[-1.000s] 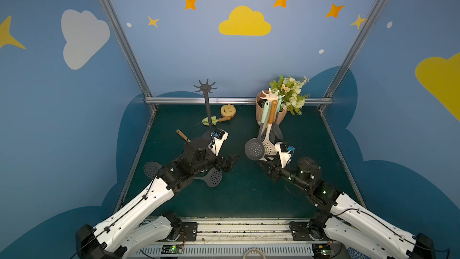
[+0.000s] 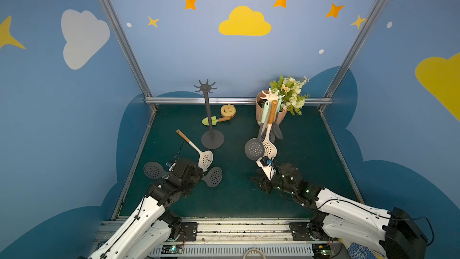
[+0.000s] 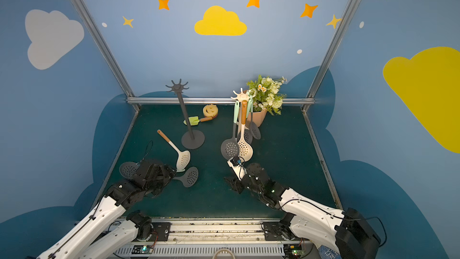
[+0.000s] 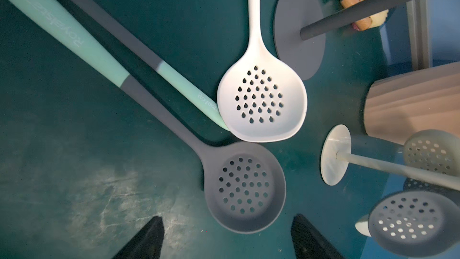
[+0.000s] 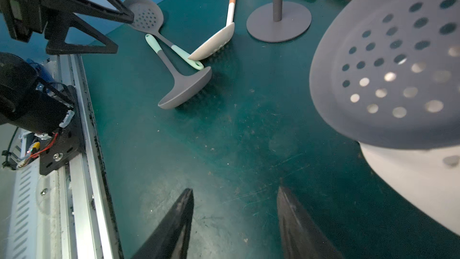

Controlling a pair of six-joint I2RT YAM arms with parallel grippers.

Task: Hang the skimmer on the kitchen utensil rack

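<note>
A white skimmer (image 2: 205,159) with wooden-tipped handle lies left of the empty grey rack (image 2: 212,139). Grey skimmers with mint handles (image 4: 244,187) lie beside it, one under my left gripper, whose fingers stand apart with nothing between them. A cream rack (image 4: 335,155) at right carries several hanging utensils, including a grey skimmer (image 5: 393,57) and a white one (image 3: 243,149). My right gripper stands open and empty in front of and below them.
A planter with flowers (image 2: 292,96), a green trowel (image 2: 210,120) and a round sponge (image 2: 228,110) sit at the back. The green mat (image 2: 239,196) is bare at front centre and far right.
My left arm has drawn back leftward and down over the loose skimmers. My right gripper has moved slightly left and toward the front, away from the hanging utensils.
</note>
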